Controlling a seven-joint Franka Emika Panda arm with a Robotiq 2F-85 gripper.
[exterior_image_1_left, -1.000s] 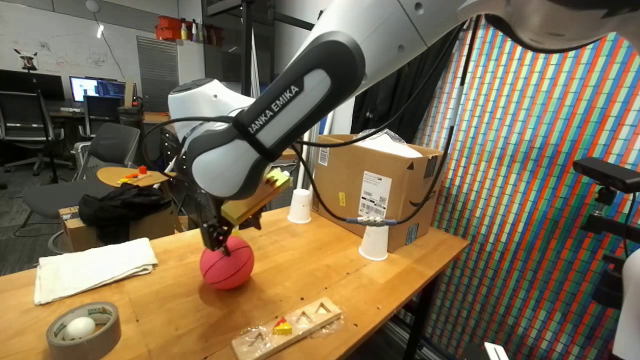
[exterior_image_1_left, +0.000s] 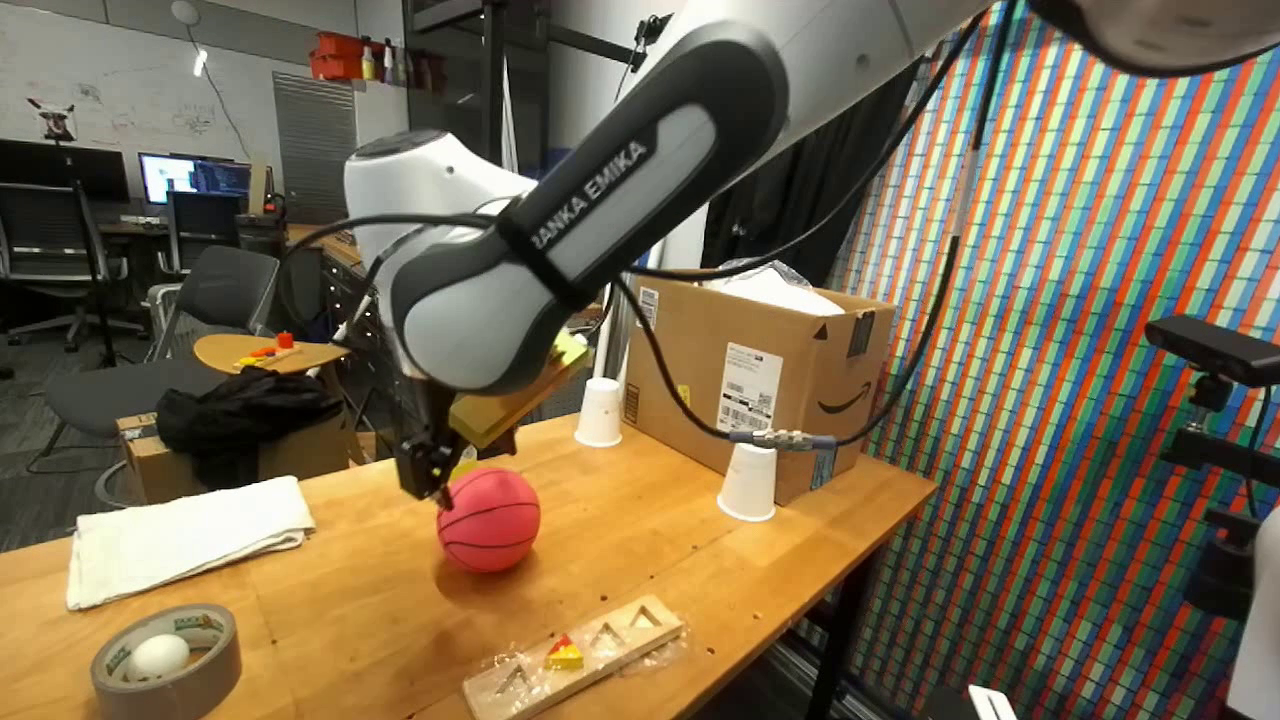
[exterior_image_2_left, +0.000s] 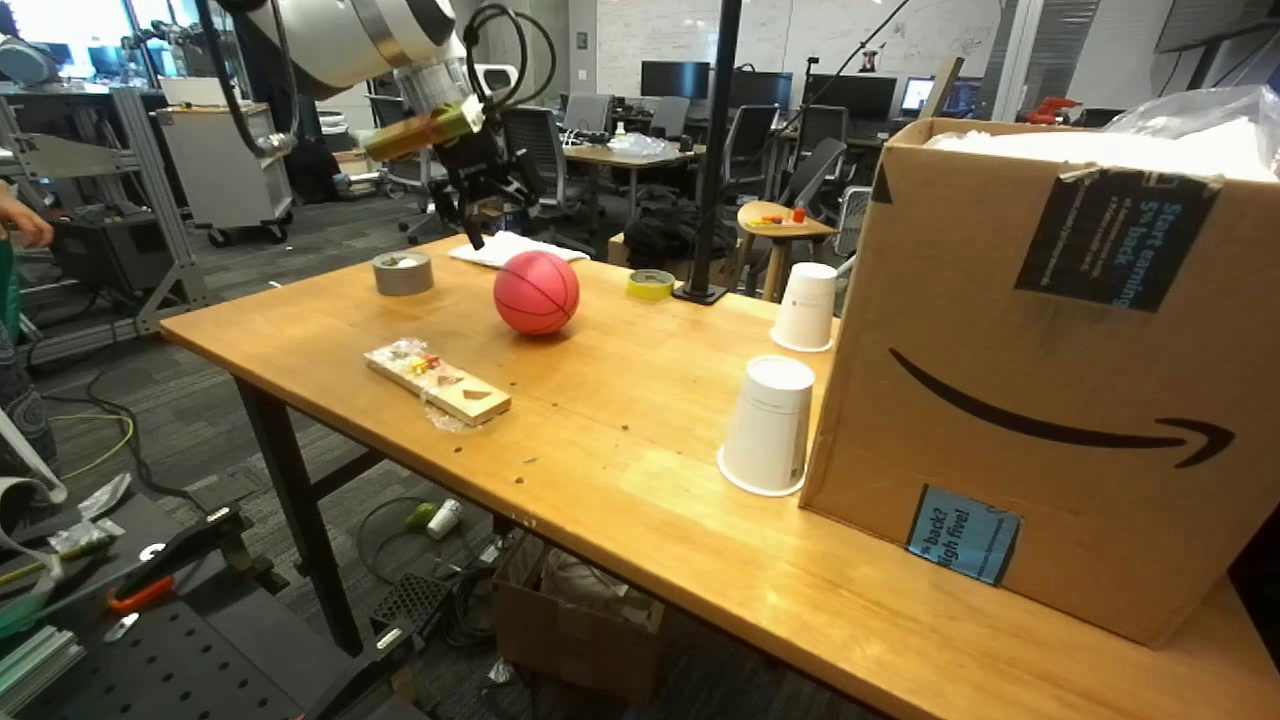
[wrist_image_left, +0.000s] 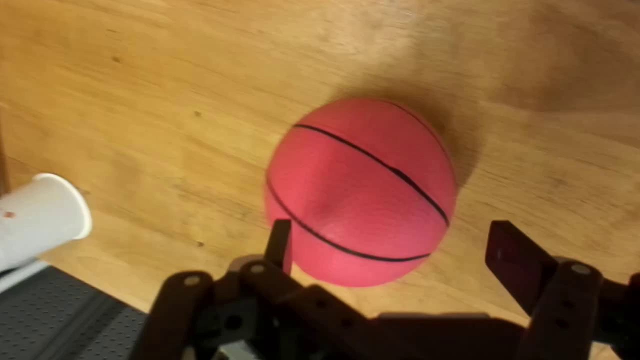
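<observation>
A pink-red ball with black seam lines (exterior_image_1_left: 488, 518) rests on the wooden table (exterior_image_2_left: 636, 462). The wrist view shows the ball (wrist_image_left: 360, 192) ahead of my gripper, off toward the left finger (wrist_image_left: 279, 246), whose tip overlaps the ball's lower left edge. A narrow gap of bare table separates the ball from the right finger. My fingers stand open, with nothing gripped. From outside, the gripper (exterior_image_2_left: 504, 214) is above and slightly behind the ball; whether a fingertip touches it I cannot tell.
Two upturned white cups (exterior_image_1_left: 749, 482) stand beside a large cardboard box (exterior_image_1_left: 684, 360). A wooden shape board (exterior_image_2_left: 438, 382), grey tape roll (exterior_image_1_left: 168, 672) holding a white ball, folded white cloth (exterior_image_1_left: 186, 538) and yellow tape roll (exterior_image_2_left: 650, 284) lie around. The table's centre is mostly clear.
In exterior view 1 the ball has shifted to the right, and its seams show a different turn. The arm has moved slightly up and right; the other table items are unmoved.
</observation>
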